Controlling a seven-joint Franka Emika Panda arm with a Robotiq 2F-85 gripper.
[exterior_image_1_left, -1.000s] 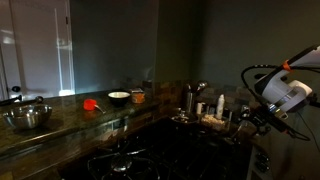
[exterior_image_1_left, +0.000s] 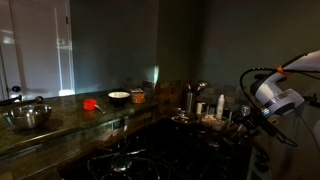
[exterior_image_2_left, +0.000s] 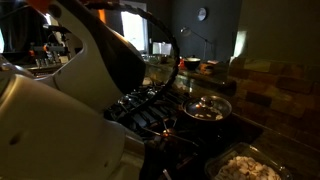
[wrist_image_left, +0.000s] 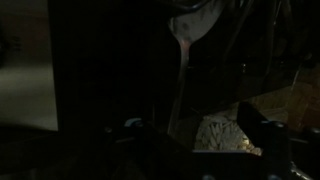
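Observation:
At the right of exterior view 1, the white arm (exterior_image_1_left: 278, 103) reaches in over the counter beside the stove, its dark gripper hard to make out. In the dim wrist view, my gripper has its fingers apart along the bottom edge. A utensil with a pale, wide head (wrist_image_left: 197, 20) lies on a dark surface, its thin handle running down toward the space between the fingers. I see nothing clearly held. Beyond the fingers is a pale, crumbly mass (wrist_image_left: 220, 133).
A clear dish of pale pieces (exterior_image_2_left: 248, 166) sits near a shiny pan (exterior_image_2_left: 207, 108) on the stove. A metal bowl (exterior_image_1_left: 27, 117), red cup (exterior_image_1_left: 90, 104), white bowl (exterior_image_1_left: 119, 98) and orange pot (exterior_image_1_left: 138, 96) line the left counter. Bottles (exterior_image_1_left: 220, 106) stand against the back wall.
The arm has lowered slightly and shifted a little to the left in exterior view 1. The objects on the counters have not visibly moved.

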